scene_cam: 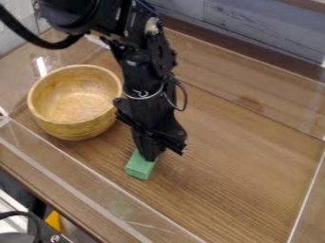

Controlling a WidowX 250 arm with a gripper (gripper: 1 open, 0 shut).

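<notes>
A green rectangular block (140,167) lies on the wooden table near the front middle. My black gripper (150,150) is low, directly over the back end of the block and partly hiding it. The fingers appear closed together, and nothing shows between them. A yellow bowl (74,108) sits just left of the gripper.
The right half of the wooden table (248,161) is clear. A pale wall (254,33) runs along the back. The table's front-left edge has cables and a small yellow object beside it.
</notes>
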